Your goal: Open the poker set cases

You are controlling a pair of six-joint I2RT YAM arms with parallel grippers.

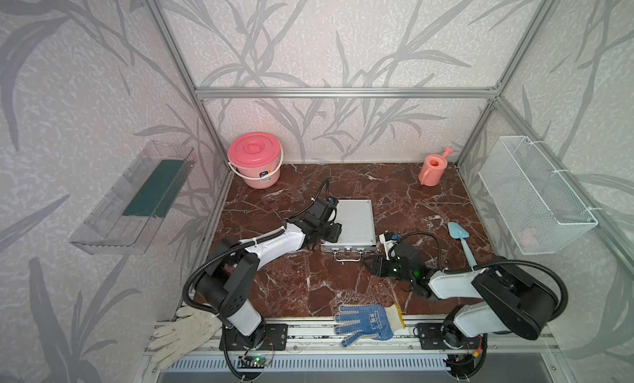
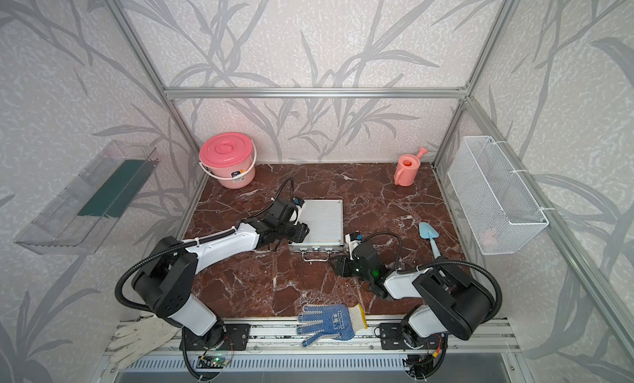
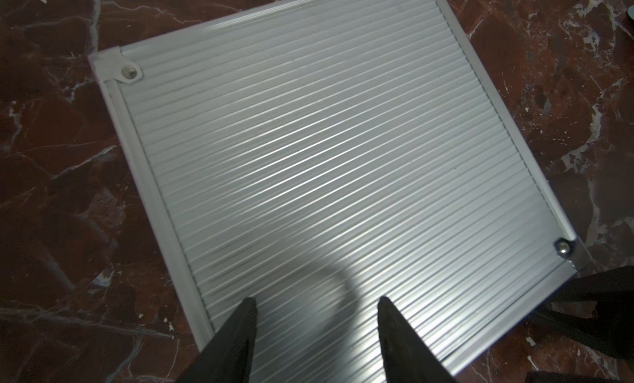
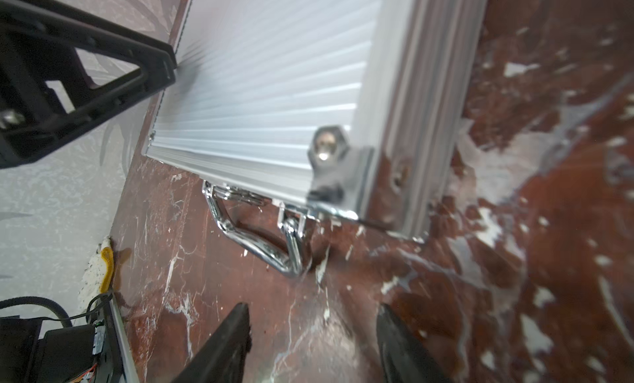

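One silver ribbed case (image 1: 354,221) lies shut on the dark red marble table, its metal handle (image 1: 348,255) and latches facing the front. Over the left part of the lid hangs my left gripper, its fingers spread and only the lid (image 3: 330,145) showing beneath. My right gripper stands just off the front right corner, low by the table, fingers apart and nothing between them. In the right wrist view the case's corner bracket (image 4: 346,178) and the handle (image 4: 264,247) are seen close up. The latches are mostly hidden there.
A pink lidded bucket (image 1: 257,159) stands back left, a coral watering can (image 1: 433,169) back right. A light blue trowel (image 1: 459,234) lies to the right. A blue work glove (image 1: 365,322) rests along the front edge. Behind the case the table is clear.
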